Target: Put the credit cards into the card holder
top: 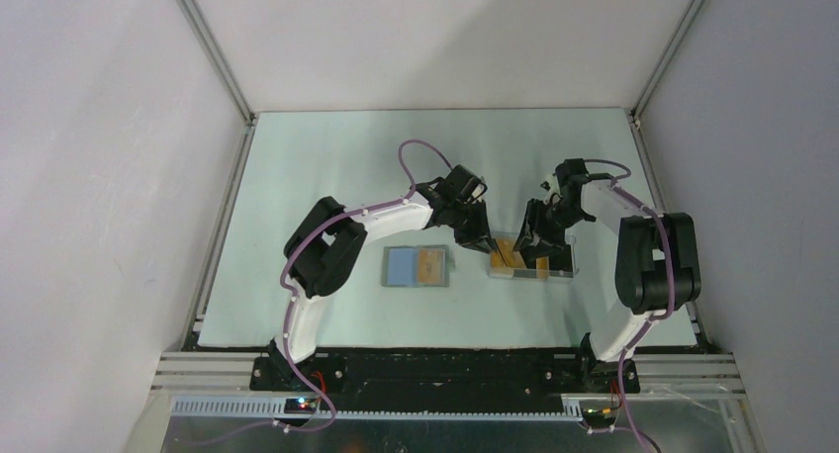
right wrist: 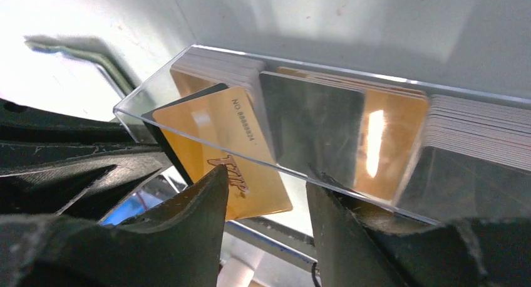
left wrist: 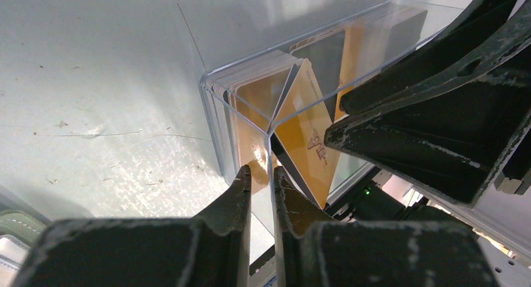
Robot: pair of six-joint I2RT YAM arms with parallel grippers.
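Note:
A clear box [top: 505, 274] stands right of centre, packed with upright stacks of cards. One gold card [right wrist: 231, 143] with red script leans tilted out from the left stack, a dark card behind it. My left gripper is shut on the near left corner wall of the clear box. Over the box, my right gripper stands open, both its fingers over the cards, the gold card by its left finger and nothing gripped. To the left lies a flat green-rimmed tray [top: 417, 284] with a blue and a tan card stack, apparently the card holder.
Both grippers are close together; the right one's dark fingers [left wrist: 438, 93] reach across the box in the left wrist view. Bare table [top: 297, 156] lies behind and left of the arms.

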